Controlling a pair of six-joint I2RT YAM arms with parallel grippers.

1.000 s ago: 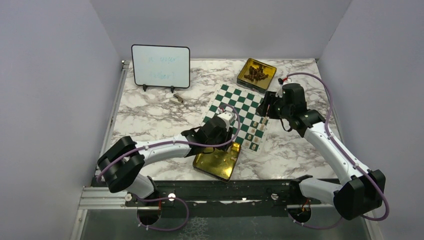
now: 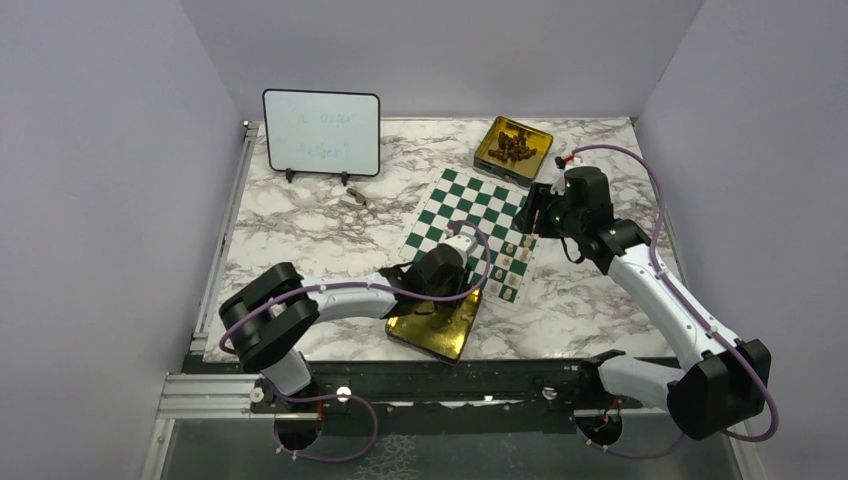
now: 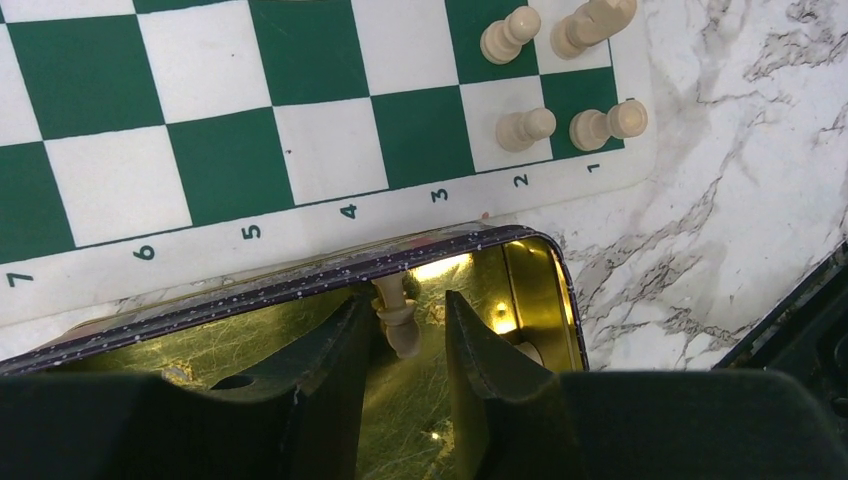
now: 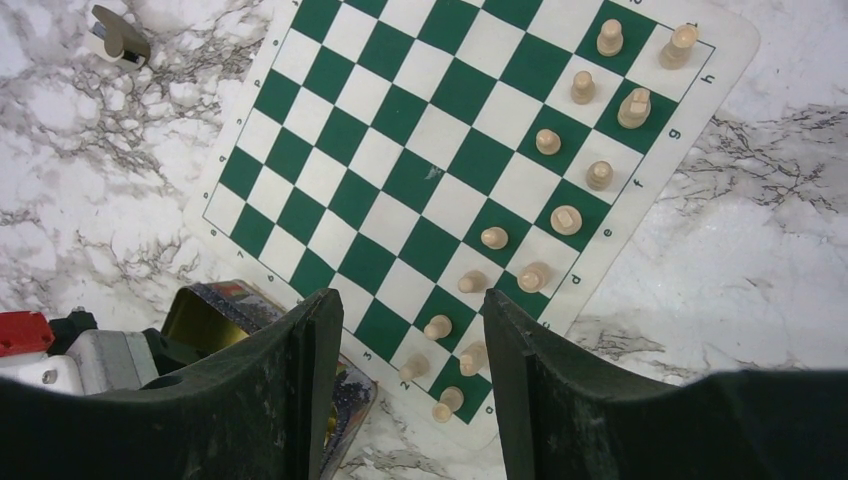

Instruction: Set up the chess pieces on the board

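In the left wrist view, a light chess piece (image 3: 400,328) lies in the gold tray (image 3: 538,262) against its board-side wall. My left gripper is part open over it; the piece appears between the fingers with gaps on both sides, and contact is not visible. Part of another light piece (image 3: 530,352) shows farther right in the tray. On the green-and-white board (image 4: 412,180), several light pieces, such as a pawn (image 4: 547,141) and a knight-like piece (image 4: 634,108), stand upright in two rows along one edge. My right gripper hangs open and empty above the board.
Dark pieces (image 2: 513,148) fill a second gold tray (image 2: 492,165) behind the board. A whiteboard (image 2: 324,132) stands at the back left, with a small grey-brown object (image 2: 355,199) before it. Bare marble lies right of the board. The standing pieces are close together.
My left arm has shifted right and slightly toward the front, over the near tray's right part. The right arm and the board pieces in sight look unchanged.
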